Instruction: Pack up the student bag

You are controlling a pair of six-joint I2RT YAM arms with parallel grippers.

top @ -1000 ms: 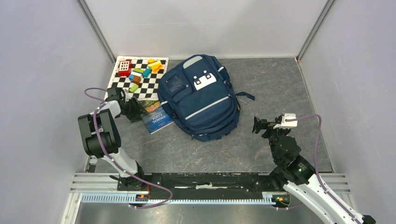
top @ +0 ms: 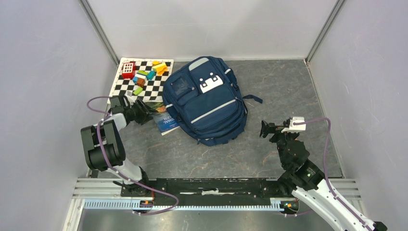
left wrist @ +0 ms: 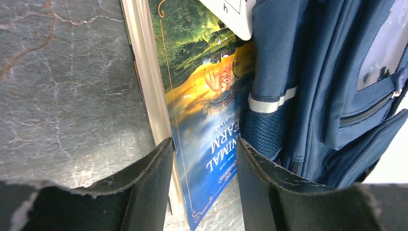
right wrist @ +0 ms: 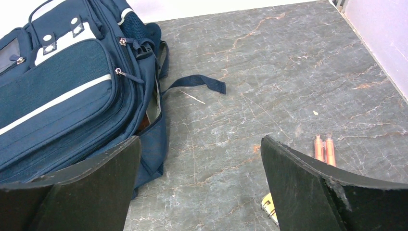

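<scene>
A navy backpack (top: 207, 103) lies on the grey floor, its pocketed side up. Against its left side rests a book (top: 166, 121) with a blue, green and yellow cover, partly hidden under my left gripper (top: 153, 111). In the left wrist view the left gripper's fingers (left wrist: 156, 173) stand open over the book's cover (left wrist: 202, 139), one at the page edge and the other near the bag. Whether they touch the book is hard to tell. My right gripper (top: 263, 129) stands open right of the backpack, nothing between its fingers.
A checkered board (top: 155, 90) holding colourful blocks and a red calculator-like item (top: 128, 70) lies at the back left. Beside the right gripper are two slim orange tubes (right wrist: 325, 150) and a yellow item (right wrist: 270, 208). Bare floor spreads right of the bag, past its loose strap (top: 253, 98).
The book has slid a little to the right, closer against the backpack, and the left gripper has shifted slightly right with it. The right arm and the bag have stayed still.
</scene>
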